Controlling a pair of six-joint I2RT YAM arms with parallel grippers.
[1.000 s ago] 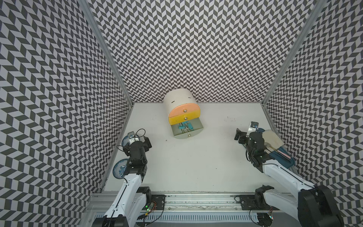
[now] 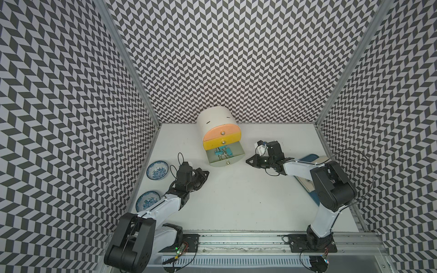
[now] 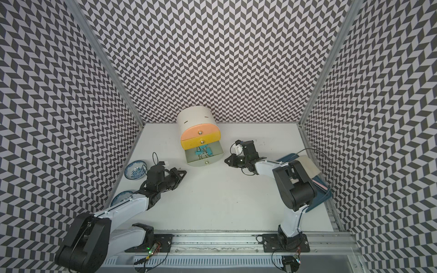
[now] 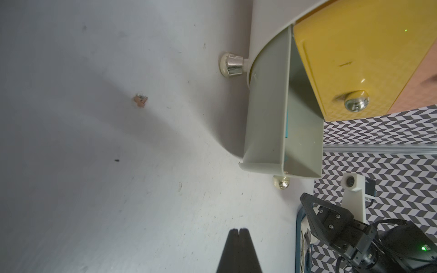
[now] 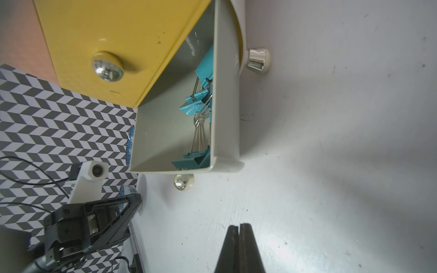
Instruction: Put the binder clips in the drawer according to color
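Observation:
A rounded cream drawer unit (image 2: 215, 116) stands at the back. Its peach top drawer (image 2: 221, 132) and yellow middle drawer (image 2: 222, 141) are closed, while the pale green bottom drawer (image 5: 227, 104) is pulled out. Several teal binder clips (image 5: 194, 107) lie inside the green drawer; its right side wall hides part of them in the right wrist view. My left gripper is shut and empty, in front and to the left of the drawer. Shut with nothing between its fingers, my right gripper is just right of the drawer, not touching it.
Two blue-patterned plates (image 2: 157, 170) sit at the table's left edge, close to my left arm. A blue and beige item (image 3: 304, 166) lies on the right under my right arm. The table's front middle (image 2: 236, 200) is clear.
Both grippers have moved inward toward the green drawer, my left one rightward from near the plates, my right one leftward. The drawer unit and the clips have stayed in place.

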